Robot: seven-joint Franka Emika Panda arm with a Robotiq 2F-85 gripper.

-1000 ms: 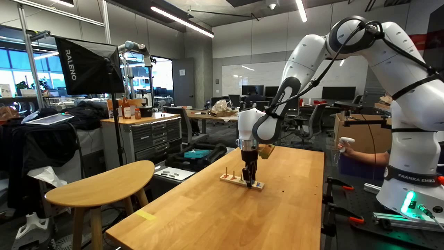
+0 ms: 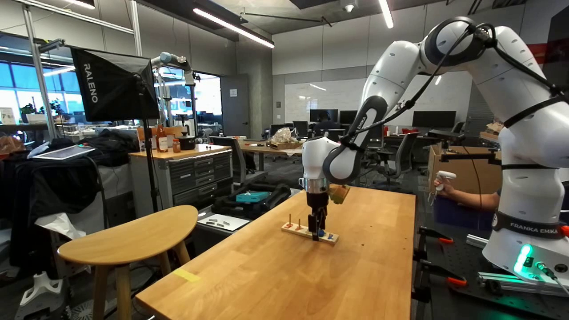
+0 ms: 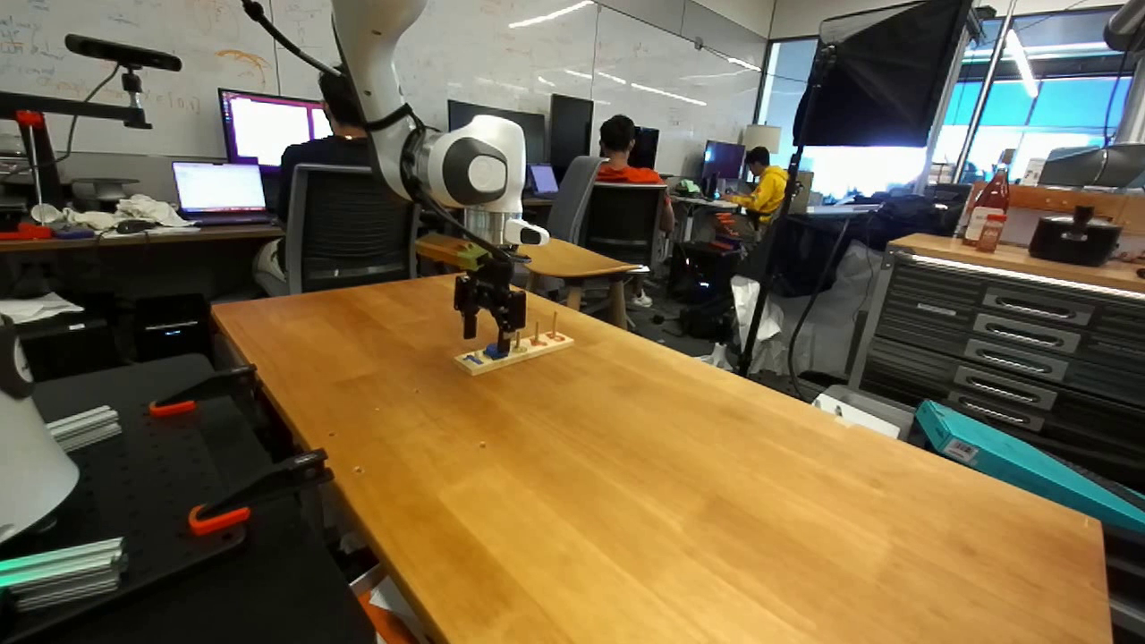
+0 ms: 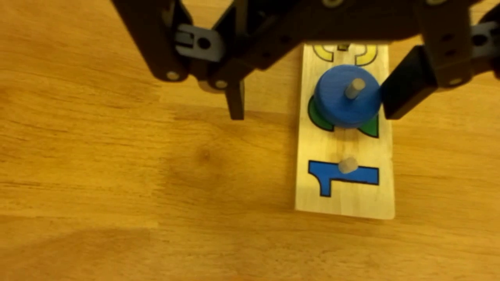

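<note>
A narrow wooden peg board (image 4: 347,203) with painted numbers lies flat on the table. In the wrist view a blue disc (image 4: 344,110) sits around the peg over the green number, with the peg's top poking through. The neighbouring peg (image 4: 348,164), above the blue 1, is bare. My gripper is open over the board: the right finger (image 4: 406,86) is against or very near the disc's edge, while the left finger (image 4: 236,100) stands well clear of it. In exterior view 2 the blue disc (image 3: 496,351) shows below the gripper (image 3: 487,333).
The wooden table (image 3: 687,461) is otherwise clear around the board. Orange-tipped clamps (image 2: 456,281) line the edge nearest the robot base. A stool-like wooden table (image 2: 133,234) stands off the table's left side.
In exterior view 1 the gripper has shifted slightly left along the board. Blue now shows beside its fingertips, where it was hidden before. The board appears unmoved.
</note>
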